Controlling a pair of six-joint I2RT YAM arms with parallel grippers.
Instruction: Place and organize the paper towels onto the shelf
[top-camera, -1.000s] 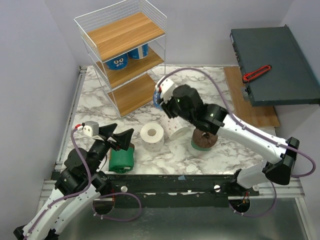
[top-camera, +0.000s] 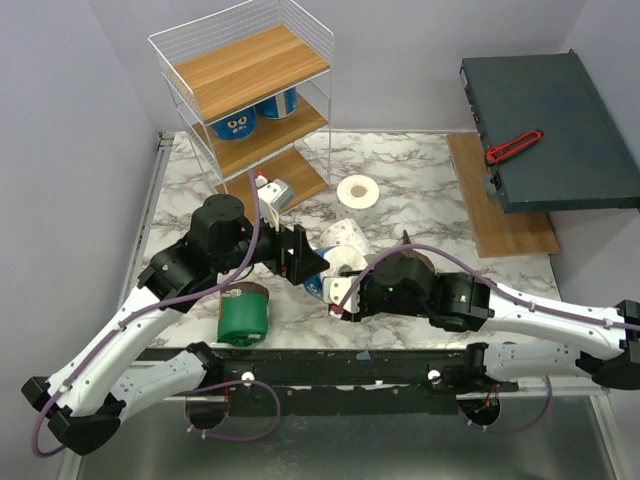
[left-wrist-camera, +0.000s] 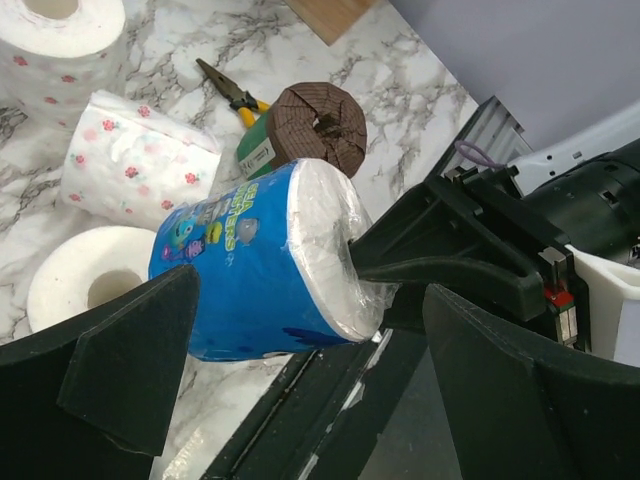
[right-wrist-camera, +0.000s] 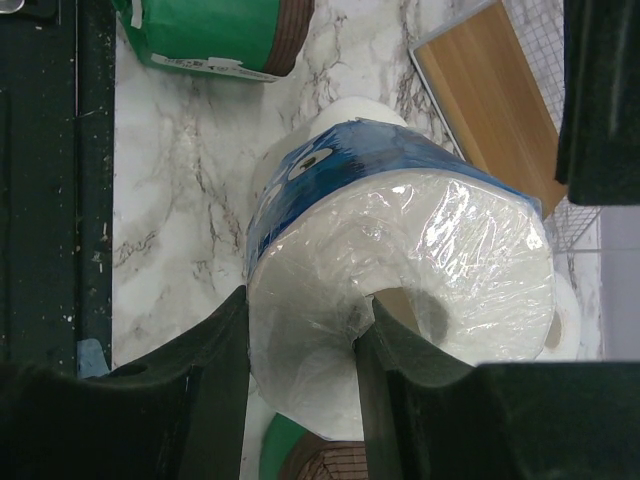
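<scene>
A blue-wrapped paper roll (left-wrist-camera: 240, 270) hangs over the marble counter, my right gripper shut on its plastic-wrapped white end. My left gripper (top-camera: 300, 255) stands open around the roll's free side, its fingers at either side in the left wrist view. Loose white rolls (top-camera: 357, 190) and a flowered white roll (left-wrist-camera: 135, 160) lie behind. A green roll (top-camera: 243, 318) lies at the front left, and a brown-ended roll (left-wrist-camera: 305, 130) at the right. The wire shelf (top-camera: 250, 68) holds two blue rolls (top-camera: 236, 124) on its middle board.
A dark grey case (top-camera: 550, 120) with a red tool sits at the back right over a wooden board (top-camera: 510, 235). Pliers (left-wrist-camera: 240, 100) lie among the rolls. The counter's front edge runs just below my grippers.
My right gripper has brought the blue roll down and toward the front from near the shelf. My left gripper has moved up and right to meet it.
</scene>
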